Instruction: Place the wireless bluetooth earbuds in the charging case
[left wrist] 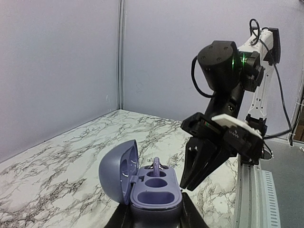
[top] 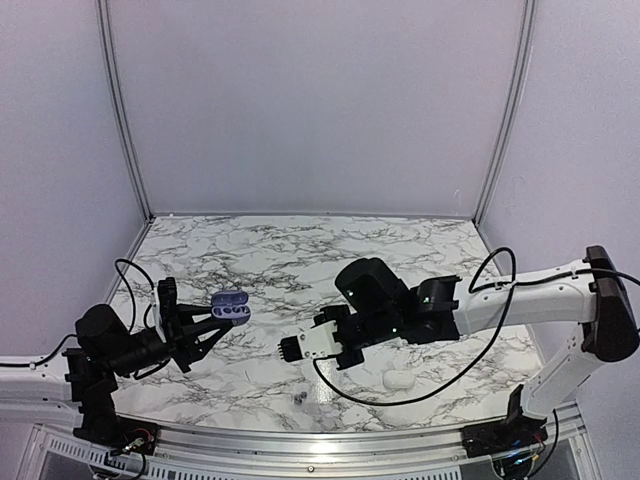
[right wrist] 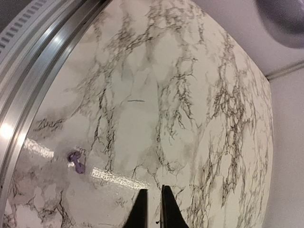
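Note:
The lilac charging case [top: 230, 312] is held above the table's left side by my left gripper, shut around its lower body. Its lid [left wrist: 118, 171] stands open and its slots face up. From the far end of the case rises a slim purple stem [left wrist: 156, 166]; whether it belongs to an earbud I cannot tell. A purple earbud [right wrist: 76, 162] lies on the marble near the front rail, also a small dark spot in the top view. My right gripper is above the table, its fingers slightly apart with nothing visible between them.
A white rounded object [top: 398, 379] lies on the table right of the earbud. The metal rail [top: 310, 440] borders the front edge. The back half of the marble table [top: 310, 250] is clear.

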